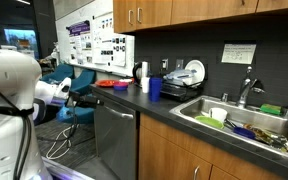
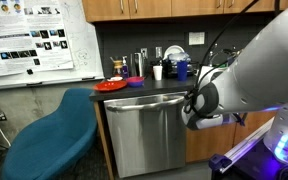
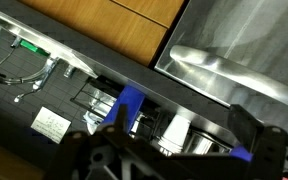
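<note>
My gripper stands open in the wrist view, with nothing held between its spread dark fingers. Below it show the counter's front edge and the steel dishwasher front (image 3: 264, 40) with its long bar handle (image 3: 234, 72). In exterior view 2 the gripper (image 2: 191, 104) is at about counter height, near the right end of the closed dishwasher (image 2: 144, 142). From exterior view 1 it appears small, left of the dishwasher panel (image 1: 116, 142); whether it touches anything cannot be made out.
On the counter stand a blue container (image 1: 155, 89), a dish rack (image 1: 189, 73) and red dishes (image 2: 112, 84). The sink (image 1: 229, 115) holds several items. A blue chair (image 2: 56, 138) is left of the dishwasher. Cables lie on the floor.
</note>
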